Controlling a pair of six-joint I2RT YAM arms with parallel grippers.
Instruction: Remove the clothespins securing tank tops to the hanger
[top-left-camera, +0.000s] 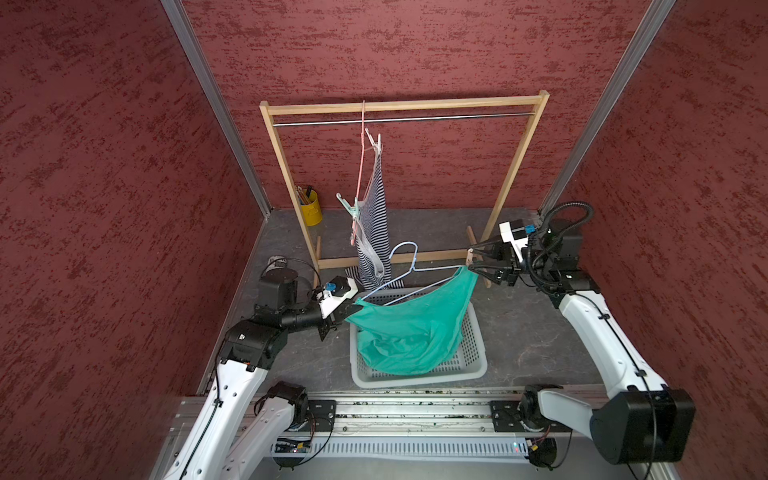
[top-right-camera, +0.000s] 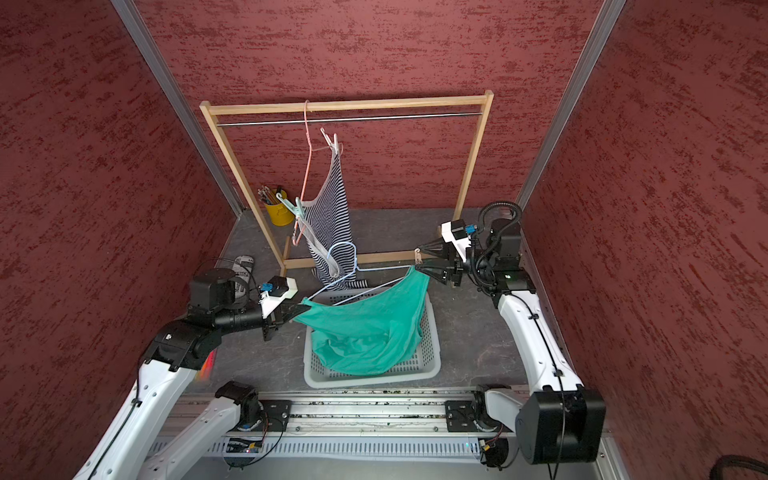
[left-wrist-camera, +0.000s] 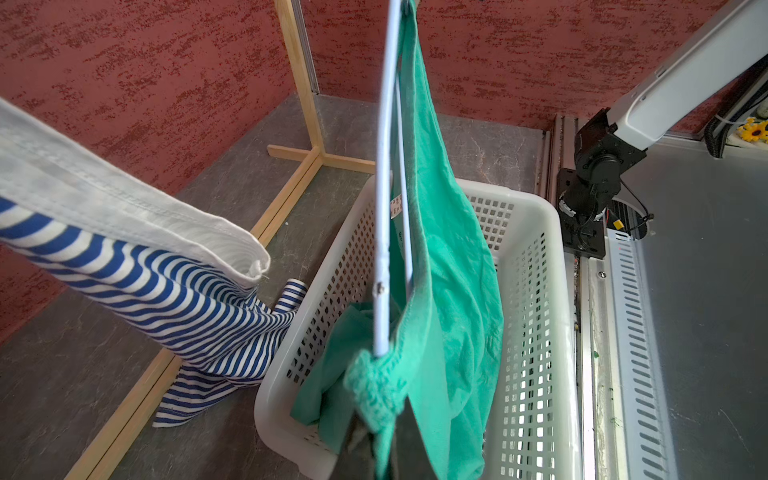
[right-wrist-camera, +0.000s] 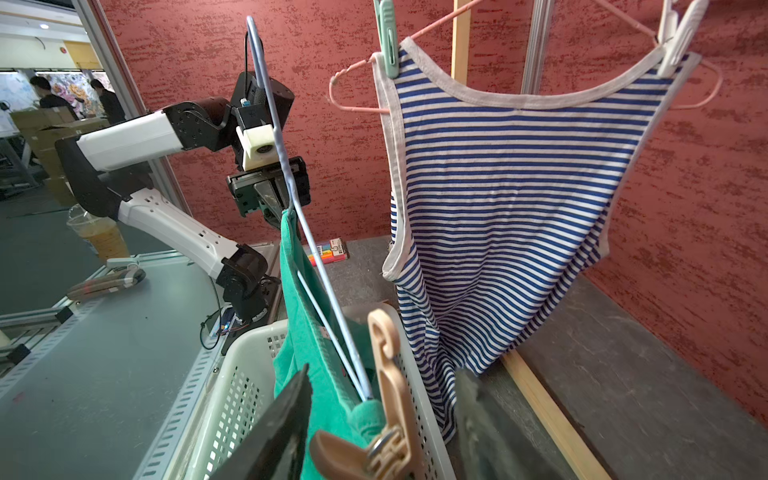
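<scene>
A teal tank top (top-left-camera: 412, 324) is stretched over a pale blue hanger (top-left-camera: 408, 272) above the basket. My left gripper (top-left-camera: 344, 312) is shut on the cloth at its left corner. At the right corner a beige clothespin (right-wrist-camera: 388, 360) grips the teal cloth. My right gripper (top-left-camera: 480, 260) stands part open, its blurred fingers either side of that clothespin in the right wrist view. A striped tank top (right-wrist-camera: 520, 200) hangs from a pink hanger (top-right-camera: 308, 160) on the rack, held by white (right-wrist-camera: 676, 40) and mint (right-wrist-camera: 388, 40) clothespins.
The white basket (top-left-camera: 480, 360) lies below the cloth. The wooden rack (top-left-camera: 400, 101) stands behind it, with a yellow cup (top-left-camera: 312, 212) of items at the back left. Floor to the right of the basket is clear.
</scene>
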